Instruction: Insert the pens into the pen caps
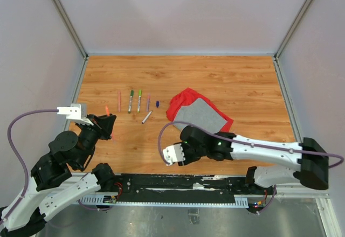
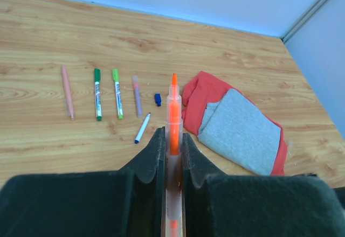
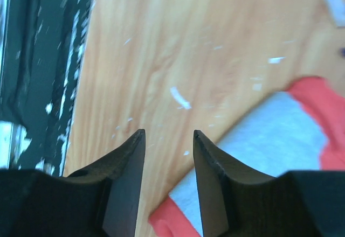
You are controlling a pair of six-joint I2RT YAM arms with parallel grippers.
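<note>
An orange-tipped pen (image 2: 174, 116) stands upright in the left wrist view, its lower part clasped by my left gripper. To the far side, several pens lie on the wood: a pink pen (image 2: 67, 91), a dark green pen (image 2: 97, 94), a light green pen (image 2: 117, 93) and a purple pen (image 2: 137, 96). A white pen with a blue tip (image 2: 143, 128) rests nearer, uncapped, and a small dark blue cap (image 2: 157, 99) is just beyond it. My right gripper hangs over bare table near the cloth, open and empty.
A folded red and grey cloth (image 1: 200, 113) covers the middle of the wooden table (image 1: 242, 78). Free wood lies at the back and right. A dark strip (image 1: 178, 188) runs along the front edge, below the right arm.
</note>
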